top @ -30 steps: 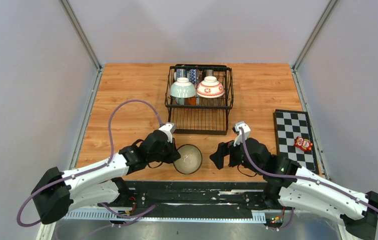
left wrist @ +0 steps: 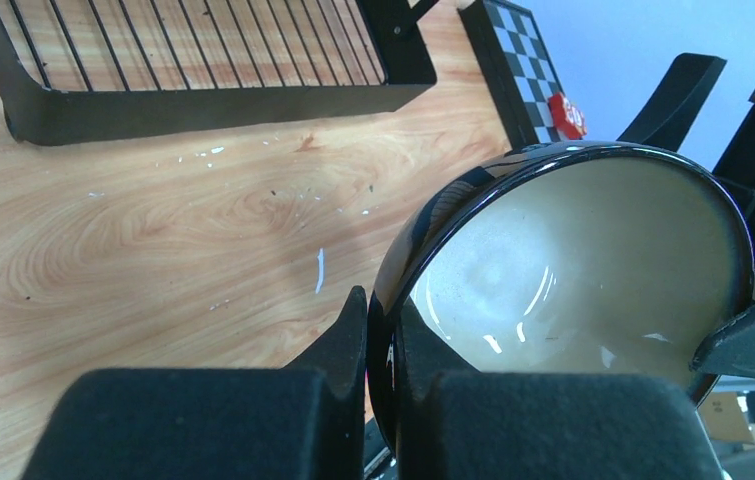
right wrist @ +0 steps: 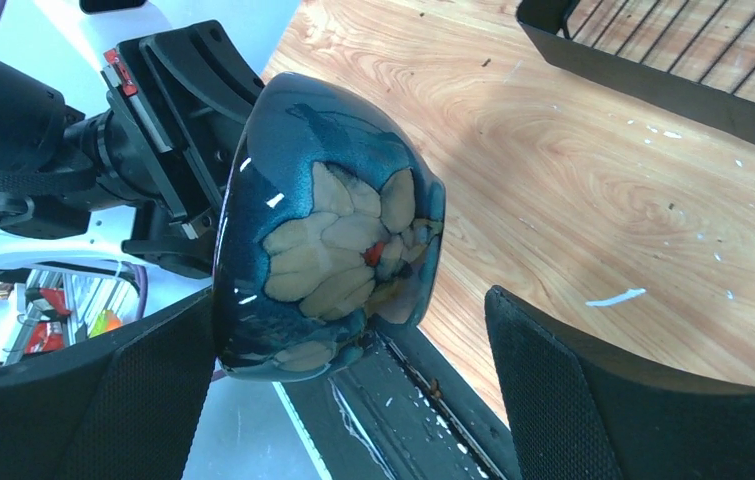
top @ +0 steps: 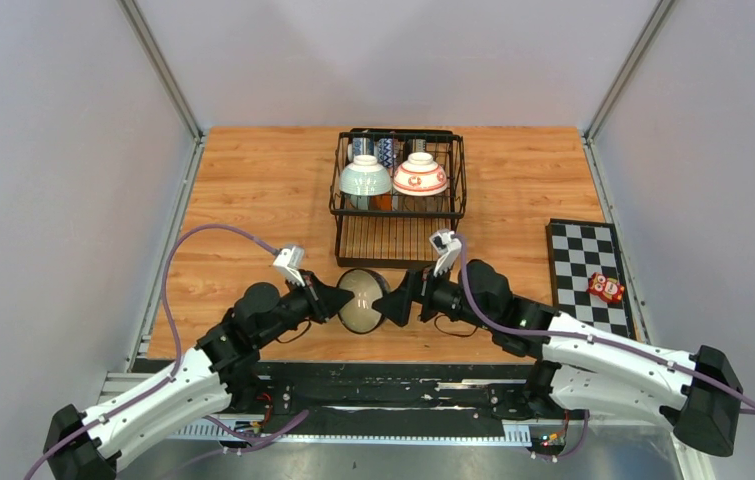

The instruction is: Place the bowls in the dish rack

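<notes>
A dark blue bowl with a flower pattern and cream inside (top: 361,300) (left wrist: 573,260) (right wrist: 328,230) is held tilted on its side above the front middle of the table, its rim in my left gripper (top: 343,297). My right gripper (top: 398,305) is open, its fingers either side of the bowl in the right wrist view, close to it. The dish rack (top: 338,262) (left wrist: 213,100) holds an upturned pale blue bowl (top: 364,182) and an upturned red-and-white bowl (top: 420,180) on its upper tier; its lower front tier is empty.
A checkerboard (top: 583,240) with a red object (top: 605,288) lies at the right. The wooden table is clear to the left of the rack and behind the checkerboard.
My left gripper has moved left with the bowl, which has tipped from facing up toward on its side. My right gripper has moved left, closer to the bowl.
</notes>
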